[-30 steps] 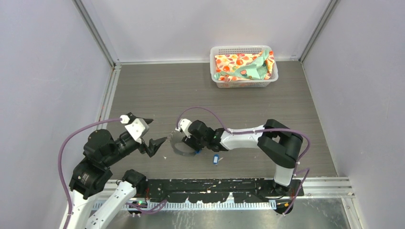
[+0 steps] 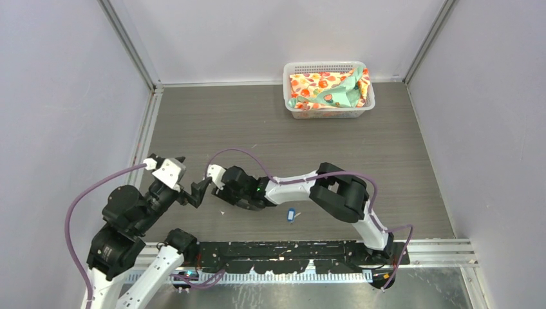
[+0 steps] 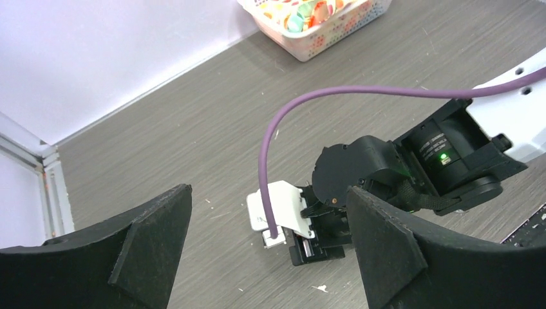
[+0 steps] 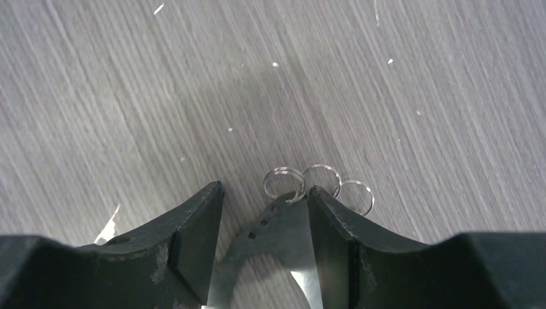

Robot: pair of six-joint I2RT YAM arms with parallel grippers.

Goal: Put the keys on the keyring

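Note:
A dark grey lanyard with several small metal rings at its end lies on the table in the right wrist view. My right gripper is low over it, its fingers part open around the end with the rings; whether they touch it cannot be told. From above, the right gripper hides most of the lanyard. My left gripper is open and raised to the left of the right one, with nothing between its fingers. A small blue key fob with a key lies on the table to the right.
A white basket with patterned cloth stands at the back right. The grey table is clear behind the arms. Walls bound the sides and back.
My right gripper has moved left over the lanyard's ringed end. My left gripper has shifted left compared with about a second ago.

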